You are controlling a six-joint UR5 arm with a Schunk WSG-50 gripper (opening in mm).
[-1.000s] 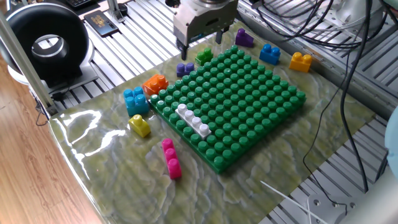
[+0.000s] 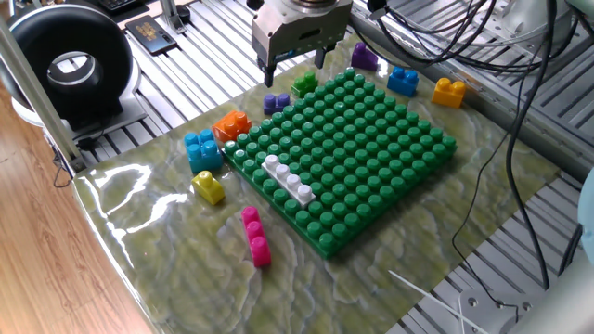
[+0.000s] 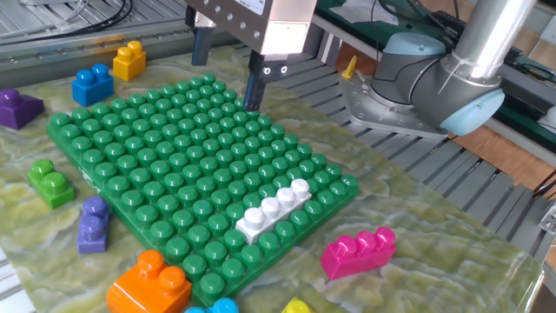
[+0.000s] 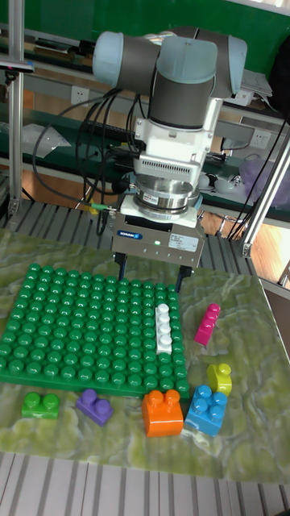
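Observation:
My gripper [image 2: 295,73] hangs in the air with its two fingers wide apart and nothing between them. A green studded baseplate [image 2: 343,153] lies flat on the table, and a white four-stud brick [image 2: 290,180] sits on its studs near one edge. In exterior view 2 the gripper [image 3: 227,84] appears above the plate's far end. Loose around the plate lie a pink three-stud brick [image 2: 255,237], a yellow brick [image 2: 209,187], a light blue brick [image 2: 203,152], an orange brick [image 4: 162,414], a violet brick [image 4: 94,407] and a light green brick [image 4: 40,405].
Beyond the plate's other side are a dark purple brick [image 3: 17,109], a blue brick [image 3: 93,87] and an amber brick [image 3: 129,63]. Black cables [image 2: 520,167] hang at the right in exterior view 1. Marbled cloth [image 2: 176,269] around the pink brick is clear.
In exterior view 1 my open gripper shifted slightly left. Every brick and the baseplate stayed put.

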